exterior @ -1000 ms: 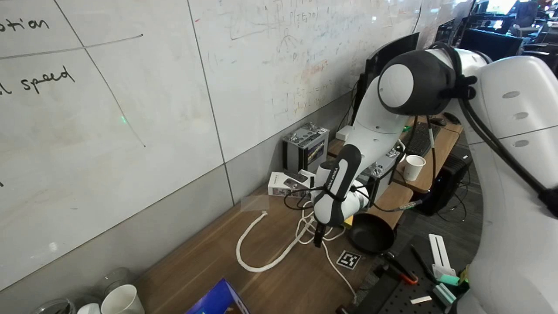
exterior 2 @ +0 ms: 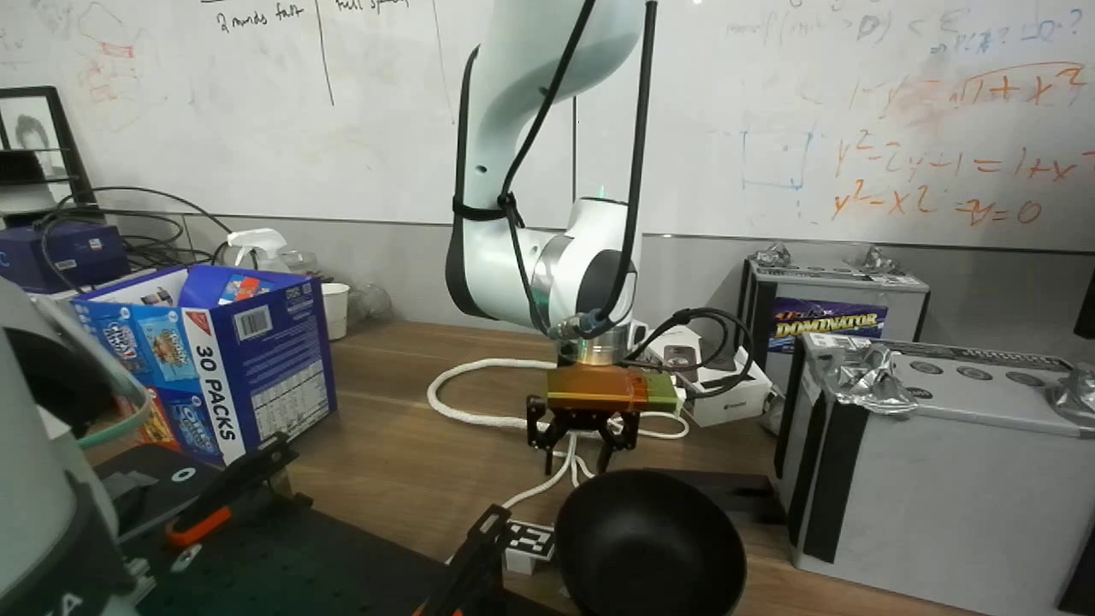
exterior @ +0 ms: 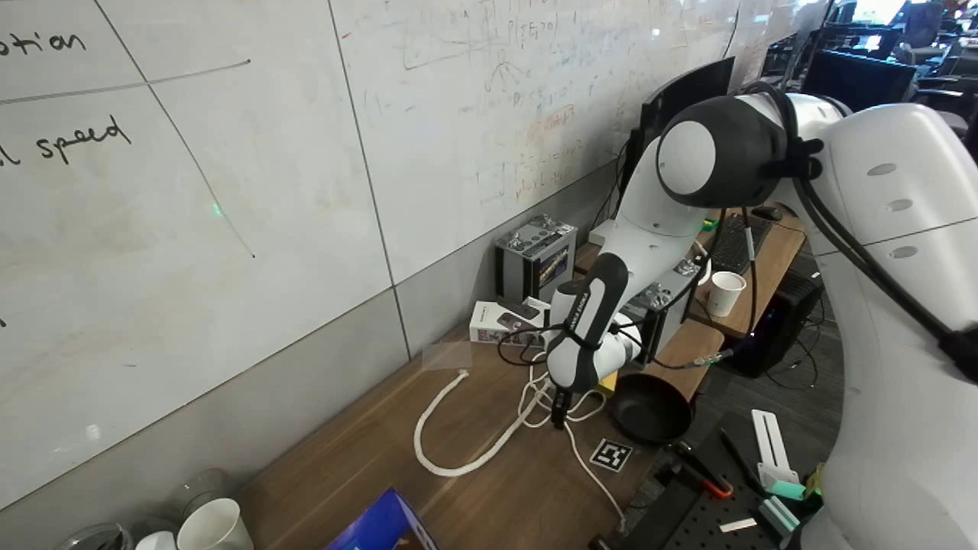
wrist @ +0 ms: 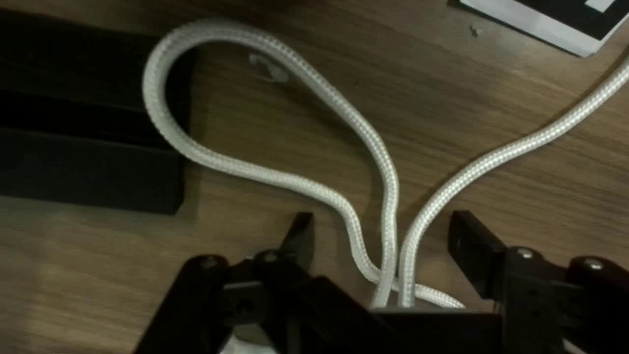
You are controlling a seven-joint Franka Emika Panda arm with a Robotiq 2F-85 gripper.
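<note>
A white braided rope (exterior: 446, 470) lies on the wooden table, curving out to the left and bunched in loops below the arm. Over that bunch my gripper (exterior 2: 581, 467) points down. In the wrist view the gripper is open, one black finger (wrist: 299, 239) left and the other (wrist: 471, 250) right. Several strands of the rope (wrist: 389, 236) run through the gap, apart from both fingers. One loop reaches toward the upper left and one strand leads off right. Below the fingertips the gripper's body hides where the strands meet.
A black pan (exterior 2: 652, 544) stands close in front of the gripper, a black block (wrist: 88, 171) near the rope loop. A marker block (exterior: 610, 454) sits beside it. Batteries (exterior 2: 934, 462) and a white box (exterior: 500, 322) stand nearby; a blue snack box (exterior 2: 272, 359) is left.
The arm and gripper have shifted very slightly down. The rope and the pan look unmoved.
</note>
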